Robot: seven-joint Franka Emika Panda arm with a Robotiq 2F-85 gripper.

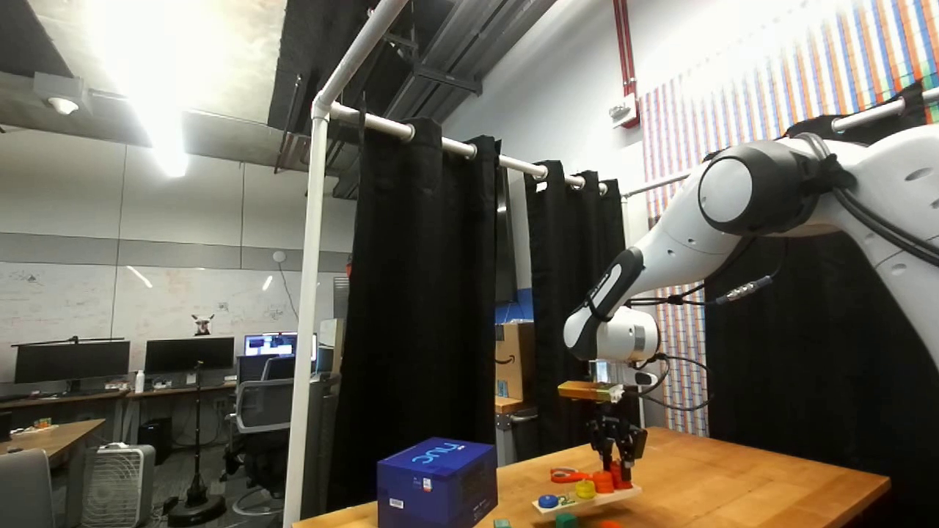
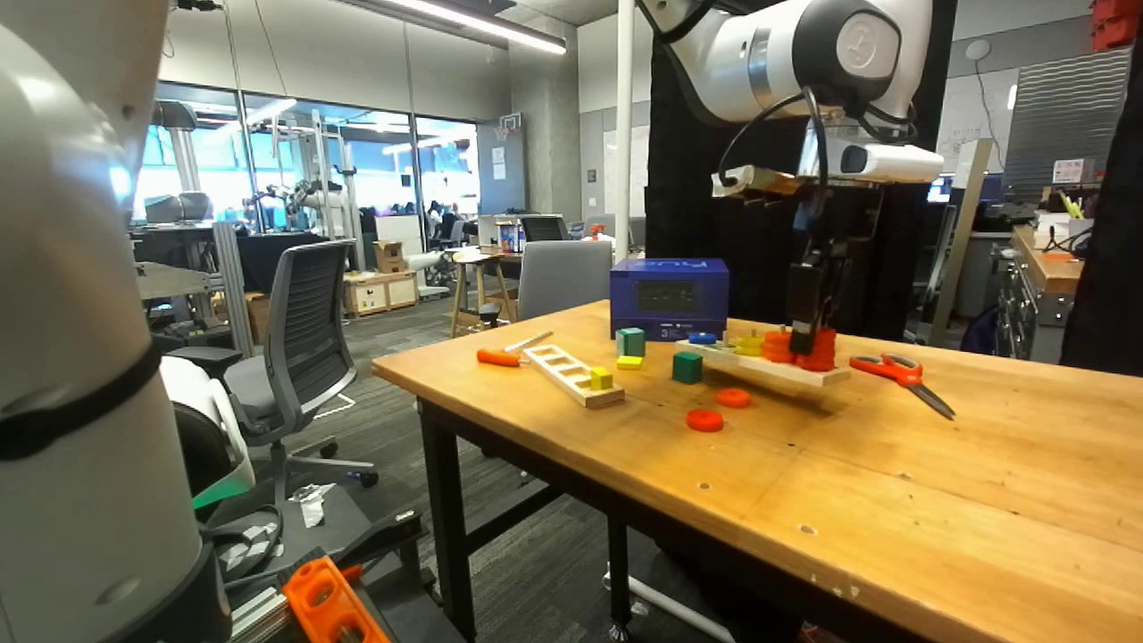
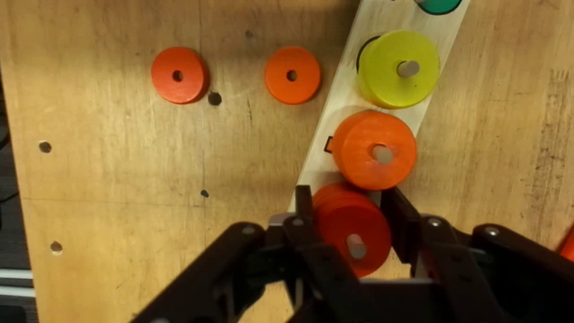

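Note:
My gripper (image 1: 617,471) is shut on a stack of red rings (image 3: 358,237), one finger on each side in the wrist view. The rings sit on a peg at the end of a pale wooden board (image 2: 750,366). That end of the board appears raised off the table in the exterior views, with the board tilted. Along the board follow a stack of orange rings (image 3: 371,134), touching or close to the red one, then yellow rings (image 3: 395,67) and a bare peg on a green painted spot (image 3: 440,4). A blue piece (image 1: 547,501) is at the far end.
Two loose orange-red rings (image 3: 179,75) lie beside the board. Scissors (image 2: 900,370) are close to its raised end. A green block (image 2: 688,368), a small wooden frame (image 2: 573,375) and a blue box (image 2: 670,298) stand farther off. The table's right side is clear.

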